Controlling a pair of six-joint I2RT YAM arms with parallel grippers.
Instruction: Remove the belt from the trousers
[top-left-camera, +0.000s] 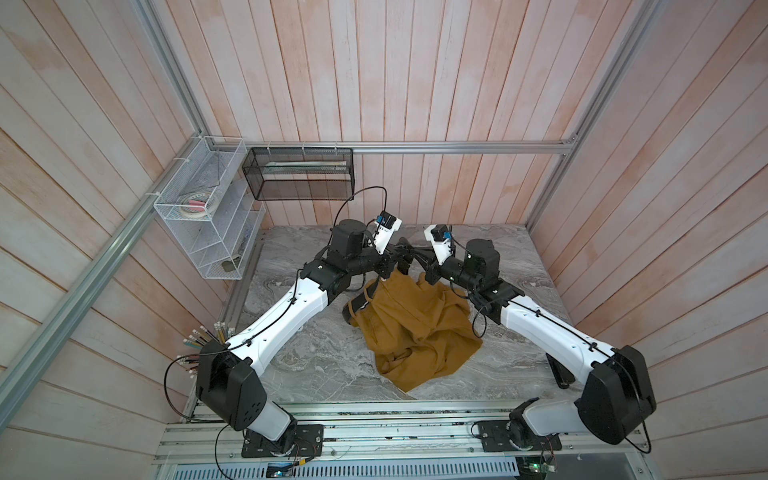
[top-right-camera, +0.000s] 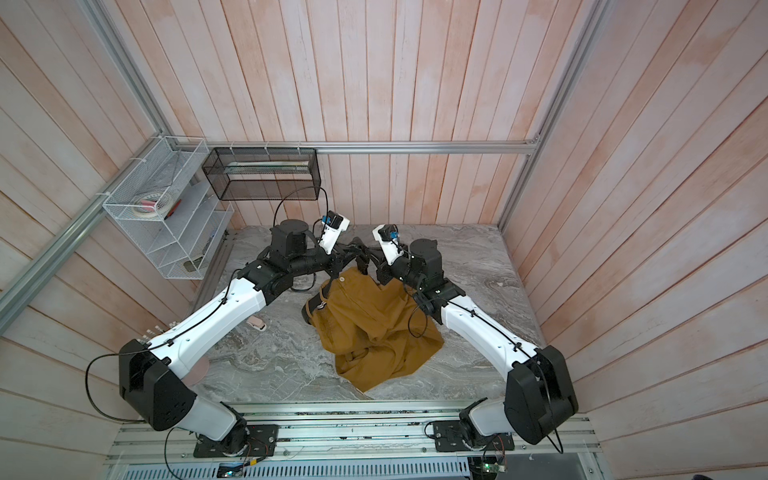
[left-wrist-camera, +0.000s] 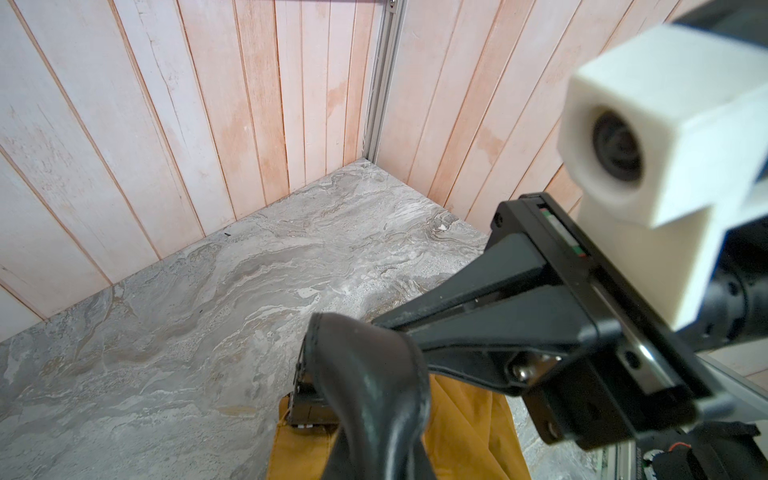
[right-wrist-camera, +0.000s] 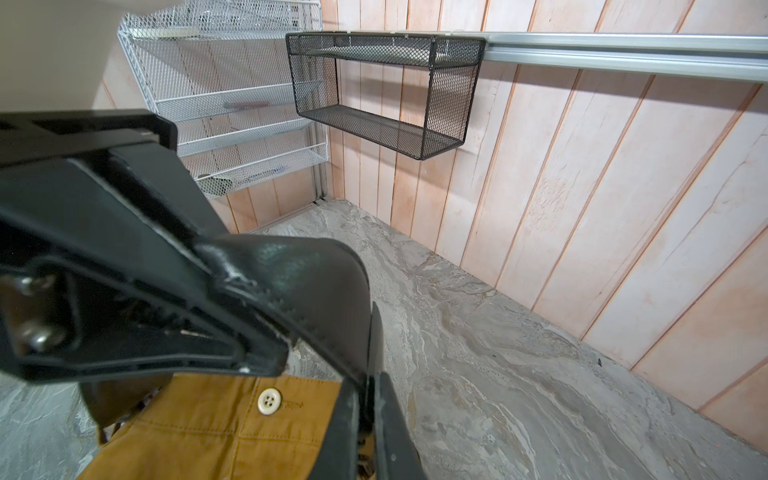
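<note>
The brown trousers (top-left-camera: 416, 336) lie crumpled mid-table, waistband toward the back wall; a white button (right-wrist-camera: 269, 401) shows on it. The black leather belt (left-wrist-camera: 368, 368) rises from the waistband and bends over between the two grippers. In the left wrist view, my left gripper is shut on the strap, which narrows between its fingers. My right gripper is shut on another stretch of it, seen edge-on. Dark metal hardware (left-wrist-camera: 312, 406) sits by the waistband, partly hidden by the strap. Another dark length of belt (top-left-camera: 357, 305) shows at the trousers' left side.
A black mesh basket (top-left-camera: 299, 173) hangs on the back wall, beside a white wire rack (top-left-camera: 209, 212) on the left. The marble tabletop (top-left-camera: 304, 368) has a few small things on both sides of the trousers. Both wrists are close together.
</note>
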